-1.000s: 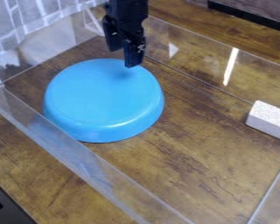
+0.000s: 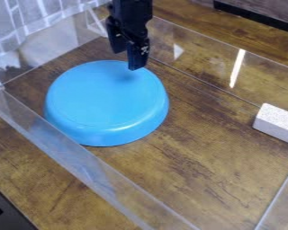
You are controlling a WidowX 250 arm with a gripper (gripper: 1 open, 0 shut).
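Observation:
A dark gripper (image 2: 129, 49) hangs at the top centre of the camera view, just behind a large round blue lid or disc (image 2: 105, 102). It appears to be above or beside the disc's far edge, apart from it. Its fingers are small and dark, and I cannot tell whether they are open or shut.
A white block (image 2: 276, 123) lies at the right edge. Clear plastic walls border the wooden floor (image 2: 194, 171) on several sides. The floor to the right of the disc and in front of it is otherwise bare.
The gripper has shifted very slightly; the disc and the white block have not moved.

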